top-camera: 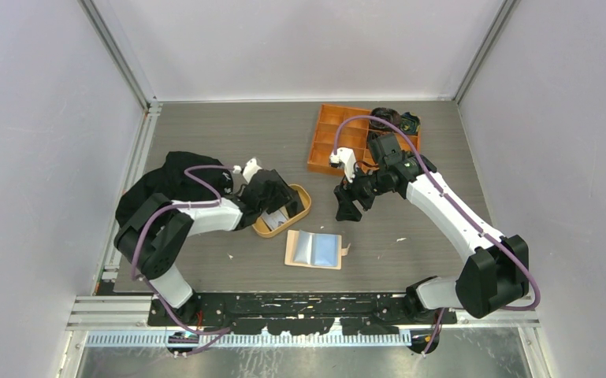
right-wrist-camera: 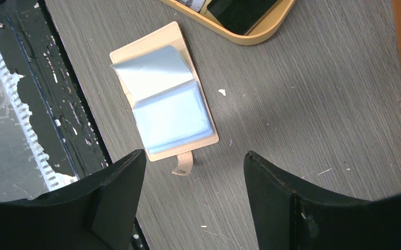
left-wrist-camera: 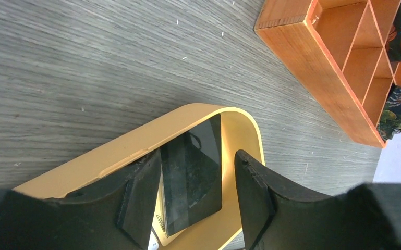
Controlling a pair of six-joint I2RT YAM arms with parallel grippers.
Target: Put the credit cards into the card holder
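A dark card [left-wrist-camera: 192,172] lies over a yellowish card [left-wrist-camera: 160,219] in the tan oval tray [top-camera: 304,197]. At the tray, my left gripper stands part open, its fingers on either side of the dark card; whether either touches it I cannot tell. A pale card [top-camera: 274,220] also shows in the tray. The card holder [right-wrist-camera: 163,103], beige with clear bluish sleeves, lies spread open on the table, its strap [right-wrist-camera: 184,163] sticking out. Above the table, right of the holder, my right gripper is open, nothing between its fingers.
An orange compartment box [top-camera: 327,134] with dark patterned items stands at the back, behind the right gripper. Black cloth [top-camera: 175,183] lies at the left beside the left arm. Bare table surrounds the holder.
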